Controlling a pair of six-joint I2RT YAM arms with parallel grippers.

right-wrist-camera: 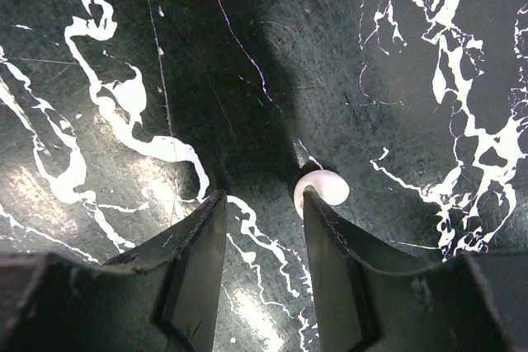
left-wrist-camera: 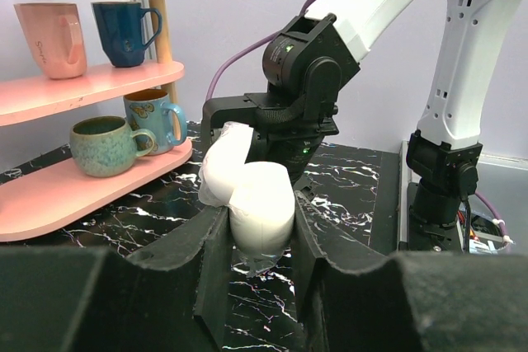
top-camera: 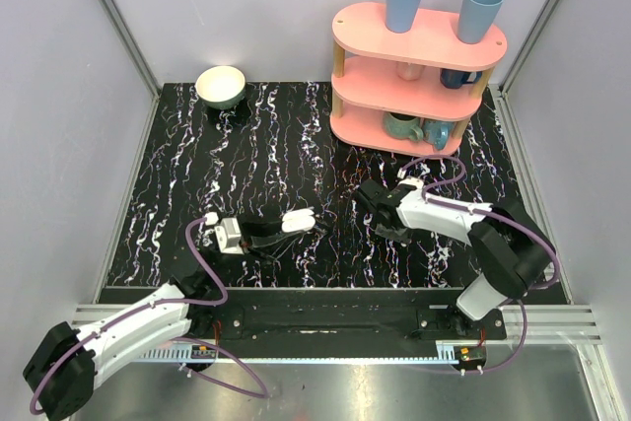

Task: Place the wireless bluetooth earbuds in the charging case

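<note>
In the top view my left gripper holds the white charging case aloft at centre left; in the left wrist view it is shut on the case. My right gripper points down at the marble tabletop, right of the case. In the right wrist view a small white earbud lies on the table just beyond my right fingers, which are parted with nothing visible between them.
A pink three-tier shelf with cups stands at the back right, behind my right arm. A bowl sits at the back left. The table's back middle is clear.
</note>
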